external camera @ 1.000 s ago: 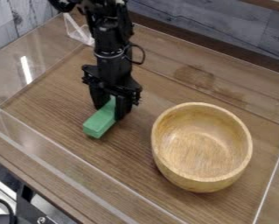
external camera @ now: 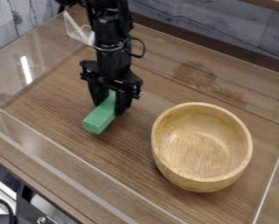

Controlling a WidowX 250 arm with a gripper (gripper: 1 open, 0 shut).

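Note:
The black robot gripper (external camera: 108, 94) reaches down from the top centre and is shut on a green object (external camera: 100, 118), which looks like a small block or bottle. The lower part of the green object tilts toward the lower left, close over the wooden table. Its upper end is hidden among the dark fingers.
A large empty tan bowl (external camera: 201, 146) stands on the right of the wooden table. The front and left of the tabletop are clear. A black cable lies at the lower left corner, and clear plastic sits at the left edge.
The gripper and the green object in it have moved slightly up and back, away from the front edge. The bowl has not moved.

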